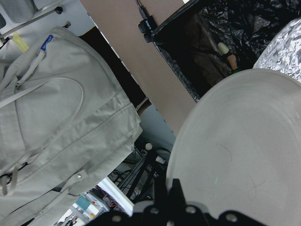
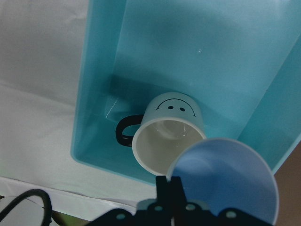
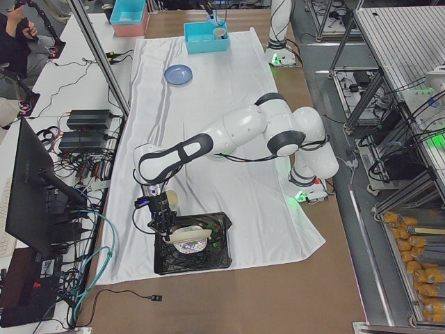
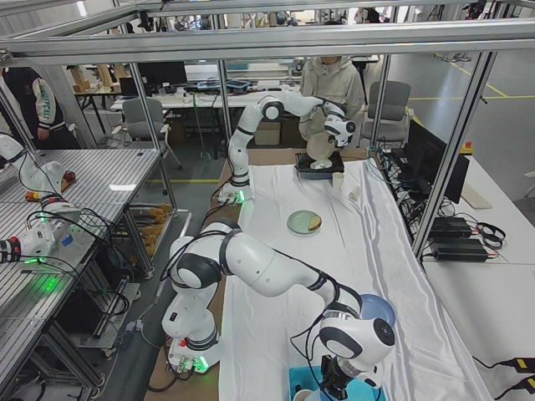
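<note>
My left gripper is shut on the rim of a white plate [image 1: 235, 146], which it holds tilted over a black-bagged bin [image 3: 167, 261] with foil [image 1: 277, 49] and scraps inside. In the right wrist view my right gripper is shut on the rim of a blue cup [image 2: 221, 179], above a turquoise box [image 2: 197, 42]. In that box a white mug [image 2: 167, 141] with a smiley line and black handle stands upright.
A blue plate [image 3: 177, 74] and a green plate [image 4: 303, 221] with a yellow item stand on the white cloth. A monitor and cables [image 3: 42, 209] line one side.
</note>
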